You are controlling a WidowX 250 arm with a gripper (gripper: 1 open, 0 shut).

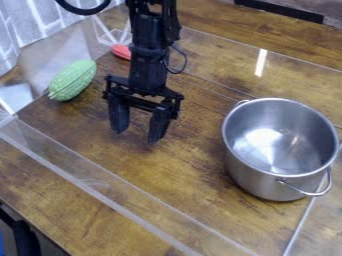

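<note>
My black gripper (pixel 140 122) hangs low over the wooden tabletop in the middle left of the camera view, its two fingertips apart with nothing visible between them. A green oblong object (pixel 72 80) lies to its left, and a large steel pot (pixel 278 150) stands to its right, both apart from it. A small red object (pixel 120 51) lies behind the arm, partly hidden.
Clear plastic walls run along the sides and front of the wooden work area (pixel 160 185). The front middle and the back right of the table are clear.
</note>
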